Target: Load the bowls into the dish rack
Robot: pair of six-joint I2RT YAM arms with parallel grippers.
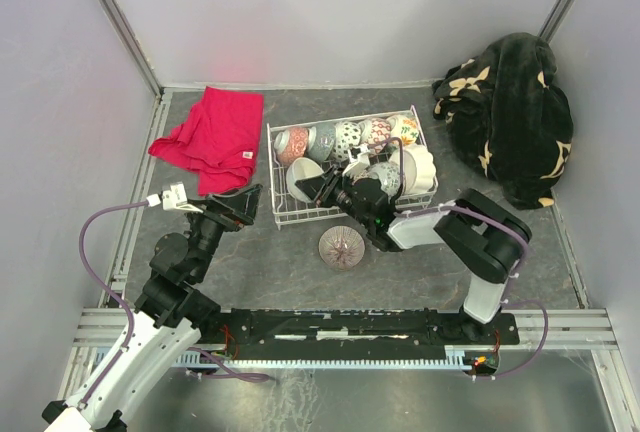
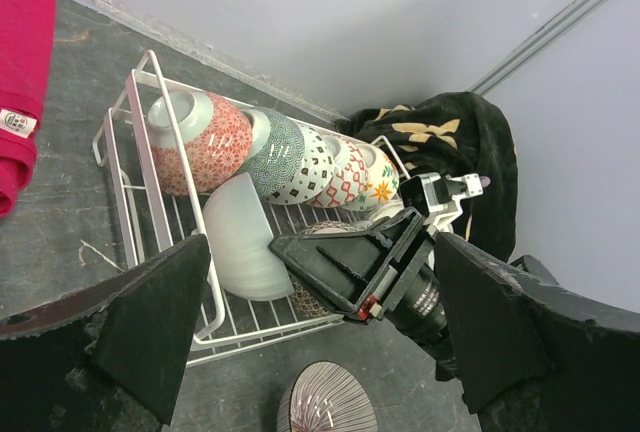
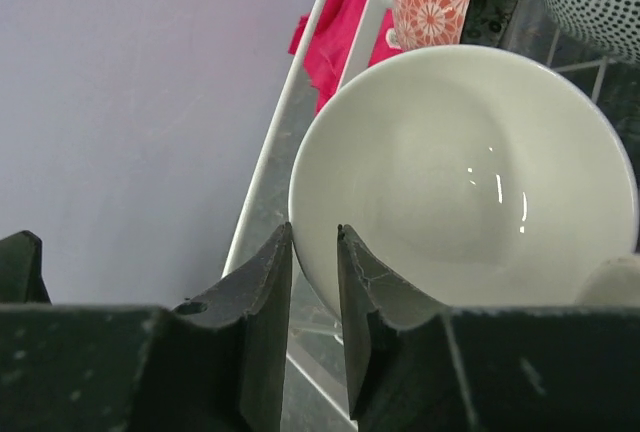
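Observation:
The dish rack (image 1: pixel 285 216) holds a back row of patterned bowls (image 2: pixel 280 157) and more bowls in front. A white bowl (image 3: pixel 460 182) leans at the rack's left front. My right gripper is at that bowl's rim, its fingertips a small way apart; whether the rim is between them is unclear. A striped bowl (image 1: pixel 341 247) sits on the counter in front of the rack. My left gripper (image 1: pixel 240 207) stands open left of the rack, with nothing between its fingers.
A red cloth (image 1: pixel 215 137) lies back left of the rack, a dark blanket (image 1: pixel 505 122) back right. The counter in front of the rack is clear apart from the striped bowl.

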